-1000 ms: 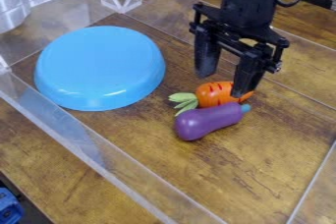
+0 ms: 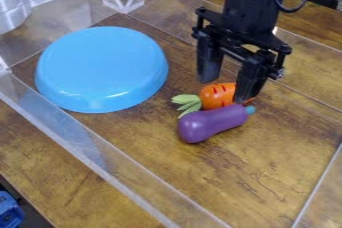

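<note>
My gripper [image 2: 235,80] is a black mechanism hanging over the wooden table, its fingers just above an orange carrot [image 2: 219,96] with green leaves pointing left. A purple eggplant [image 2: 211,123] with a teal tip lies in front of the carrot. The fingers partly hide the carrot, and they are open. A blue plate [image 2: 102,72] sits on the left.
The wooden table [image 2: 254,187] is clear at the front right. Clear plastic walls run along the left and right edges. A small blue object [image 2: 8,212] shows at the bottom left corner.
My gripper has shifted slightly down and left over the carrot. The carrot and eggplant look nearly in the same places.
</note>
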